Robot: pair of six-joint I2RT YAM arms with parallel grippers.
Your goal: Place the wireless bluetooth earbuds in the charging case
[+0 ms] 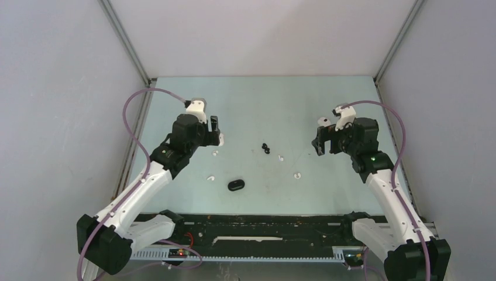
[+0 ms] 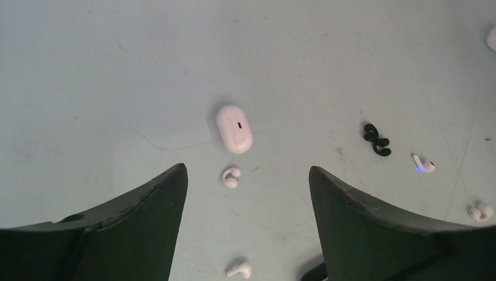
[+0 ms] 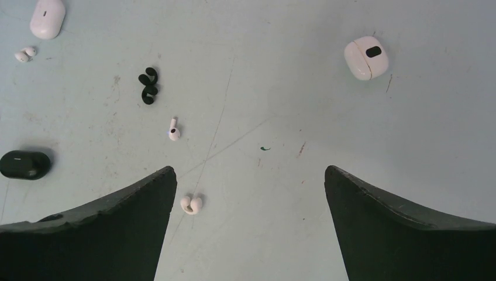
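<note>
My left gripper and right gripper stand open above the board, empty. In the left wrist view a pink-white case lies near small curved earbuds; a stemmed white bud is lower down, another at right beside black curved earbuds. In the right wrist view a white case with a dark label lies at upper right, a black case at left, and pale curved earbuds lower centre.
The pale board has free room at the back and middle, with walls on three sides and both arms at the front corners.
</note>
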